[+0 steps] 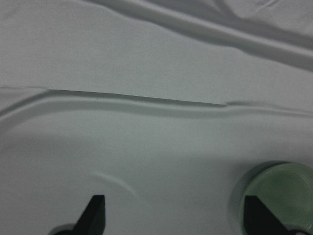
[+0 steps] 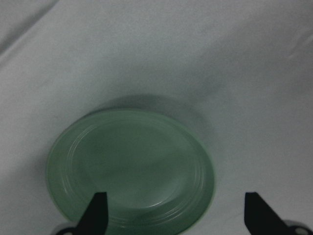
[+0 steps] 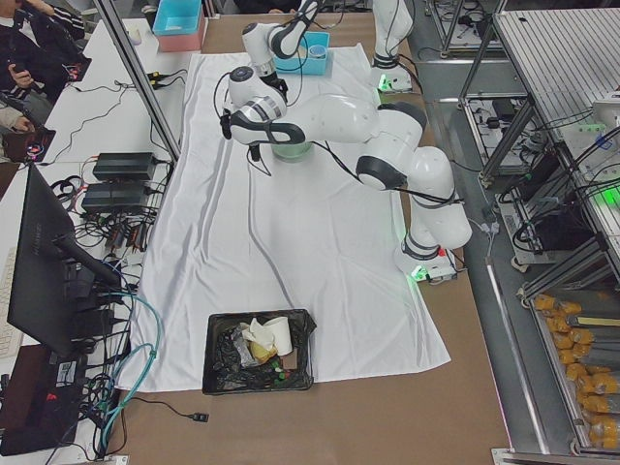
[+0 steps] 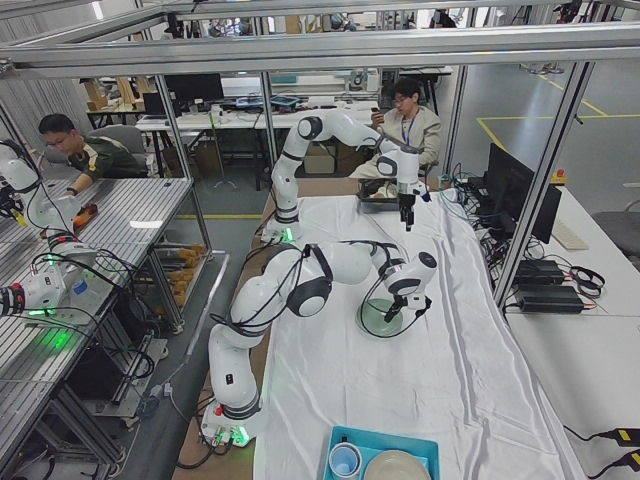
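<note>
A green plate lies on the white cloth; the left wrist view catches part of the plate (image 1: pixel 279 191) at lower right. In that view, my left gripper stands open above the cloth, with nothing between its fingers. My right gripper is also open, over the plate's near edge, holding nothing.
A blue tray (image 4: pixel 425 448) with a cup (image 4: pixel 344 459) and a beige plate (image 4: pixel 395 470) is at one end of the cloth. A black lined bin (image 3: pixel 223 378) with waste is at the other. The cloth between is largely clear.
</note>
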